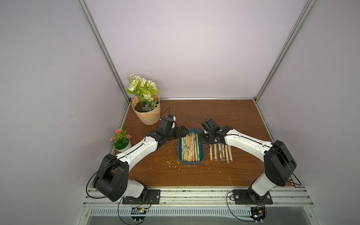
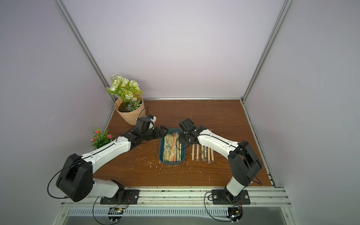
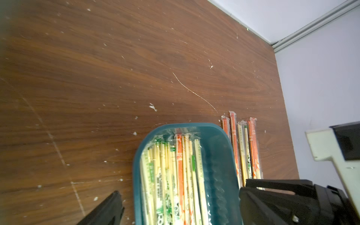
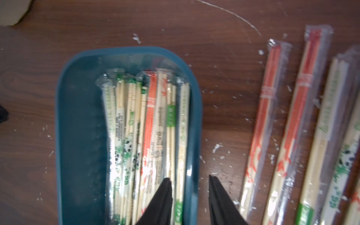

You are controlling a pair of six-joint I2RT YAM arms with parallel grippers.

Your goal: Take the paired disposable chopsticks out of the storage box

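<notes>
The teal storage box (image 4: 80, 127) holds several wrapped chopstick pairs (image 4: 150, 142), mostly cream and green, some red. More wrapped pairs (image 4: 290, 131) lie in a row on the table to the box's right. My left gripper (image 1: 182, 131) is open over the box's left back part, nothing between its fingers. My right gripper hangs over the box's right wall, fingers part open, with nothing clearly held between them.
A large flowerpot (image 1: 146, 114) stands at the back left, a small flowering plant (image 1: 121, 142) at the left edge. The wooden table (image 1: 225, 112) is clear at the back right.
</notes>
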